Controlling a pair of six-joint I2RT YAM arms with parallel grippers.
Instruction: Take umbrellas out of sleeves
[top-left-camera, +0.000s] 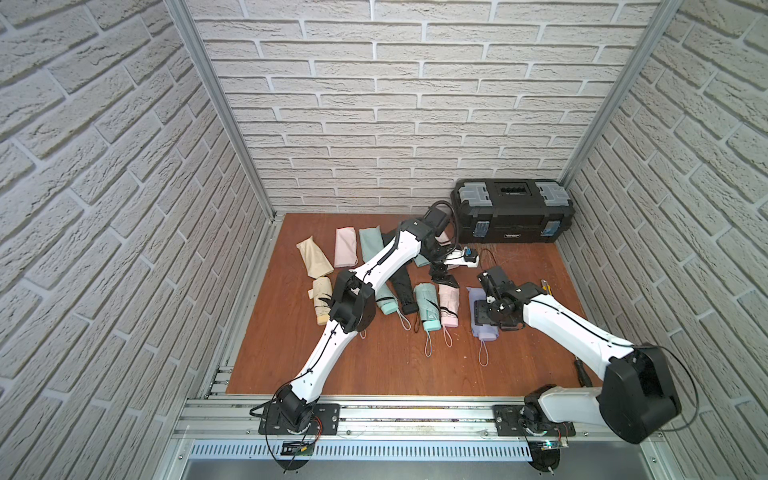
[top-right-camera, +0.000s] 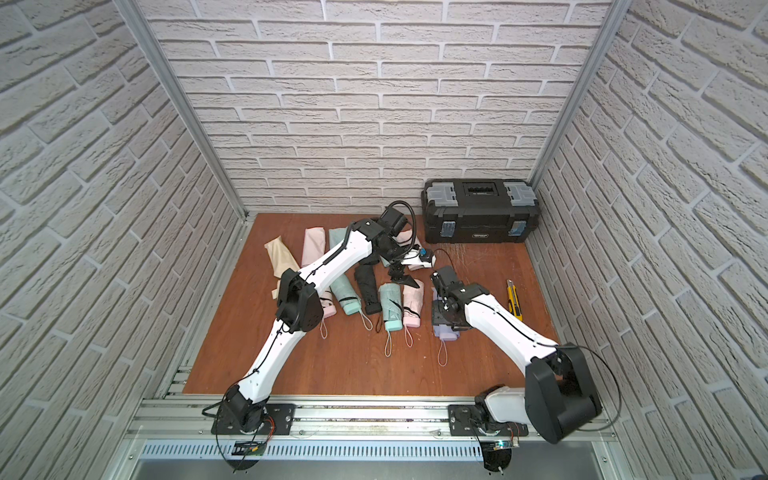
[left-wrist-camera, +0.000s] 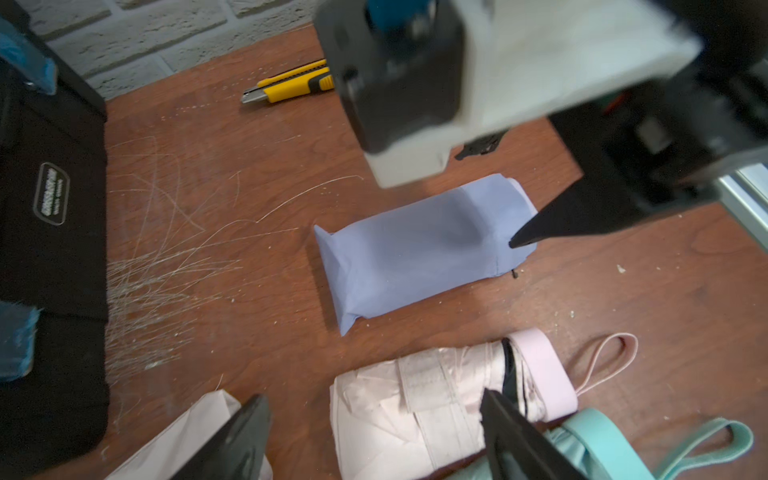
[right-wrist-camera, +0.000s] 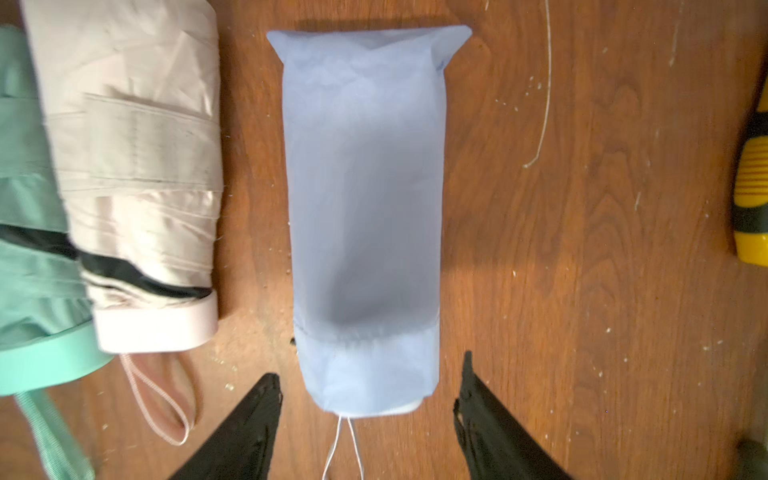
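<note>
A lavender sleeved umbrella lies on the table, wrist loop toward the front. My right gripper hangs open over its front end. My left gripper is raised over the unsleeved pink umbrella, its fingers apart with nothing seen held. Teal, black and beige umbrellas lie in a row to the left, with empty sleeves behind them.
A black toolbox stands at the back right corner. A yellow box cutter lies at the right edge. The front of the table is mostly clear.
</note>
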